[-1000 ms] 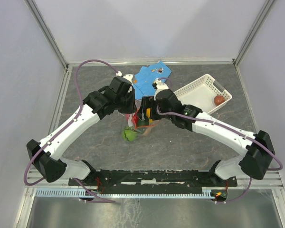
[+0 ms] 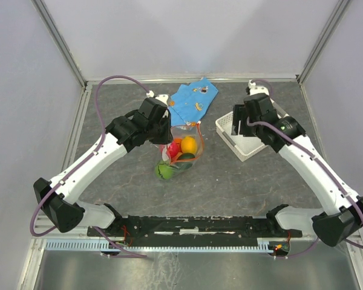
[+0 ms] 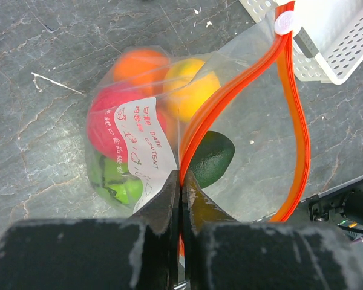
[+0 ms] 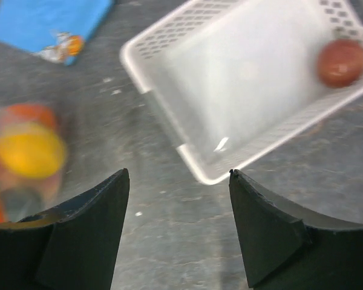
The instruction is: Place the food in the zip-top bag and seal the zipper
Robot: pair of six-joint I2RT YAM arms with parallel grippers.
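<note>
The clear zip-top bag with orange zipper holds an orange, a yellow fruit, a red one, an avocado and something green. My left gripper is shut on the bag's zipper edge; the other side of the opening stands apart. My right gripper is open above the table at the near-left side of the white basket, empty between its fingers. A reddish round food lies in the basket, mostly behind my right arm in the top view.
A blue cloth with small printed pictures lies behind the bag. The table front below the bag and basket is clear. The basket takes up the right rear of the table.
My right gripper has moved from over the bag to the right, over toward the basket. The left arm and the bag look unchanged.
</note>
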